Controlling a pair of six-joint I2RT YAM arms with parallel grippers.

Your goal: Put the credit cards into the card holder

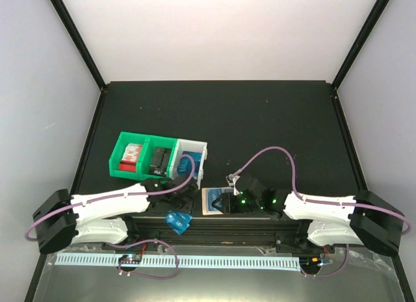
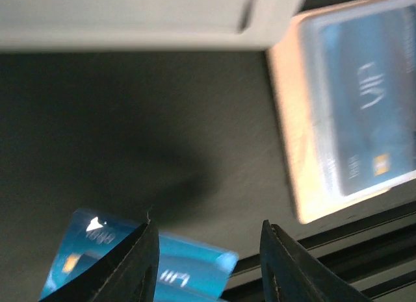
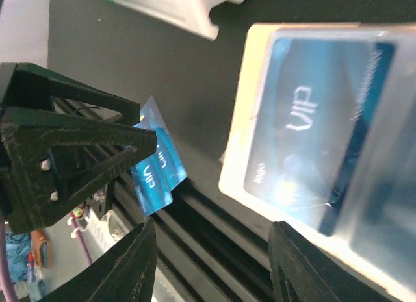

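Two blue cards point(image 1: 177, 221) point(image 2: 130, 263) point(image 3: 153, 185) lie loose, overlapping, at the front edge. The card holder point(image 1: 205, 201) point(image 2: 286, 120) point(image 3: 240, 152), pale-edged with clear pockets, holds a blue card point(image 2: 361, 94) point(image 3: 302, 107). My left gripper hangs just above the loose cards, fingers apart and empty. My right gripper is open over the holder's front edge, nothing between its fingers.
A green two-compartment bin point(image 1: 122, 136) with red and dark packs and a white bin point(image 1: 199, 146) with blue cards stand behind the left gripper. The back and right of the mat are clear. Black rails run along the front.
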